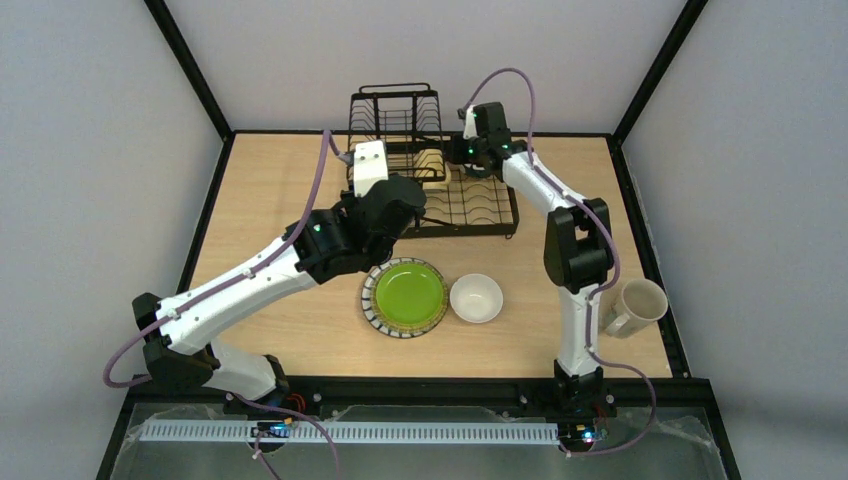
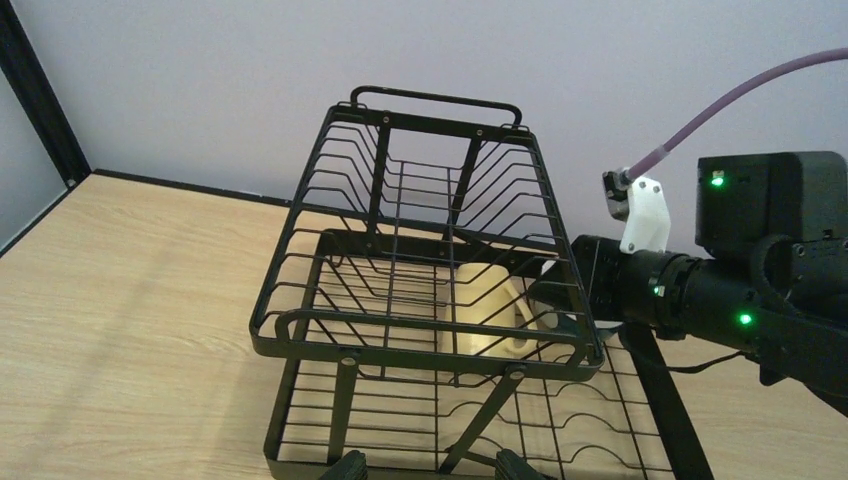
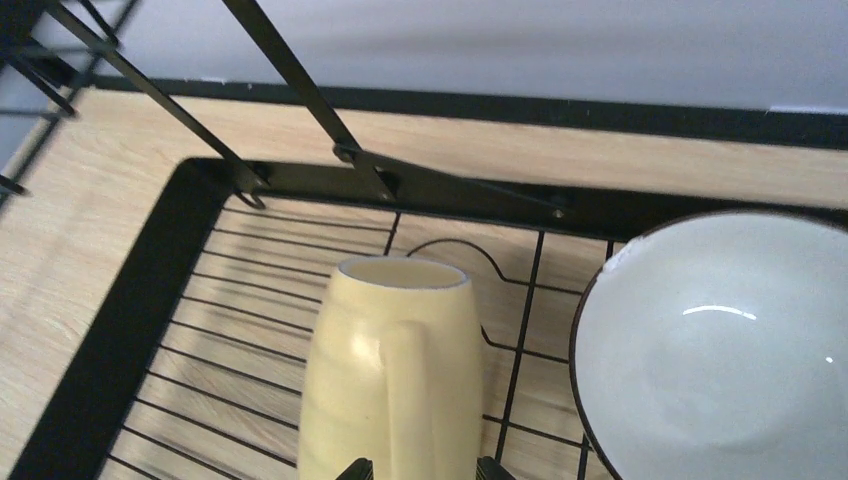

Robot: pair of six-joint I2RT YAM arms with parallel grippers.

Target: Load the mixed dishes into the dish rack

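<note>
A cream mug rests on the lower tier of the black dish rack, its mouth toward the top of the right wrist view and its handle facing that camera. My right gripper is open, its fingertips on either side of the mug's handle at the bottom of the view; whether they touch it is unclear. A white bowl with a dark rim sits in the rack to the mug's right. Apart from the rack's front edge, my left gripper shows separated fingertips and nothing between them.
On the table before the rack lie a green plate on a larger patterned plate, and a white bowl. A beige mug stands at the right edge. The rack's upper tier overhangs part of the cream mug.
</note>
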